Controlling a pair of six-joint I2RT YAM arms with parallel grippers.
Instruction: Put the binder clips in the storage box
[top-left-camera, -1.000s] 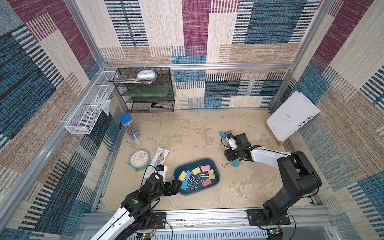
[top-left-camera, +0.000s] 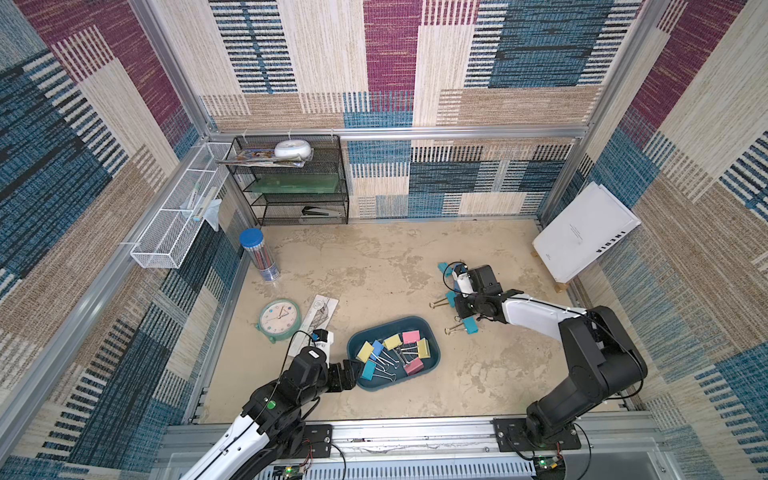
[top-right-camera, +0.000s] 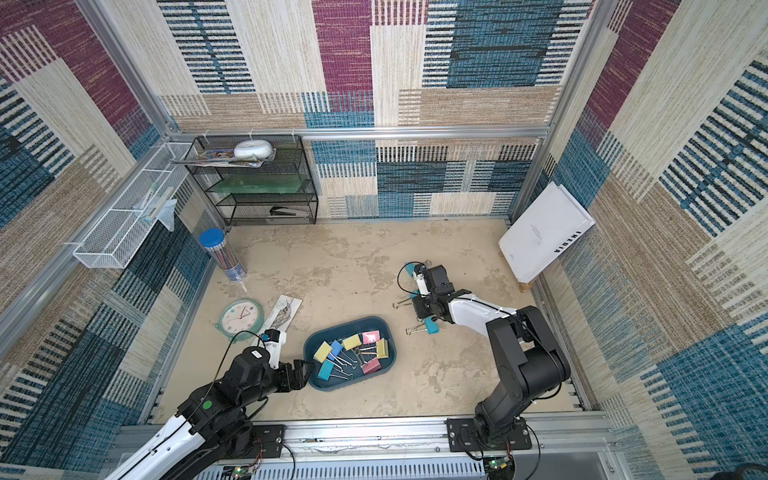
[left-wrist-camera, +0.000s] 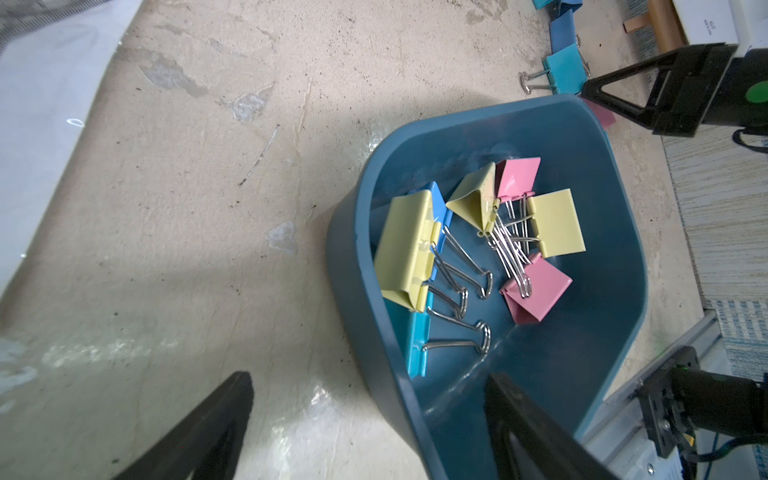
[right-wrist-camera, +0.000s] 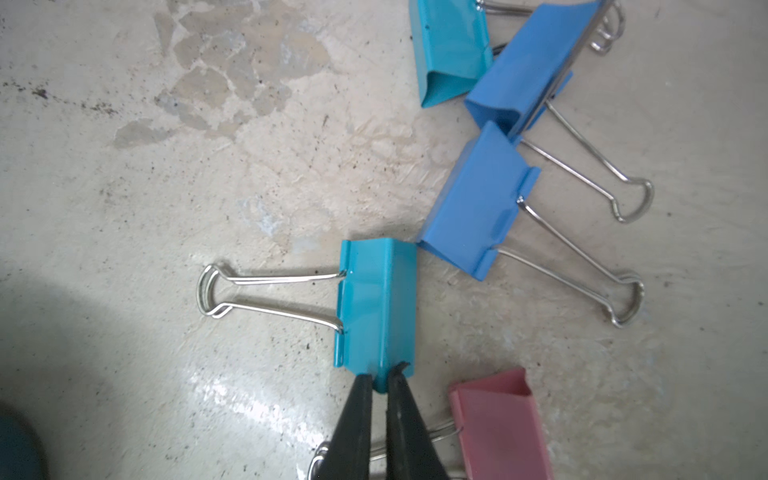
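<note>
In the right wrist view a teal binder clip (right-wrist-camera: 376, 304) lies with its handles to the left. My right gripper is shut, its fingertips overlapping the near end of this clip; nothing shows between them. Two blue clips (right-wrist-camera: 478, 200) and another teal clip (right-wrist-camera: 449, 44) lie farther off, and a pink clip (right-wrist-camera: 500, 424) sits beside the fingers. The dark blue storage box (left-wrist-camera: 357, 256) holds several clips, among them a yellow one (left-wrist-camera: 404, 244) and a pink one (left-wrist-camera: 537, 289). My left gripper stands open at the box, its fingers on either side of the wall.
A round clock (top-left-camera: 280, 318), a white sheet (top-left-camera: 321, 310) and a blue-lidded jar (top-left-camera: 257, 254) occupy the left side. Behind them is a black mesh shelf (top-left-camera: 344, 180). A white box (top-left-camera: 585, 232) leans at the right. The table between the storage box and the shelf is clear.
A teal clip's handles now show left of my right gripper, where none showed about a second ago. The right arm has shifted slightly; the left arm is still.
</note>
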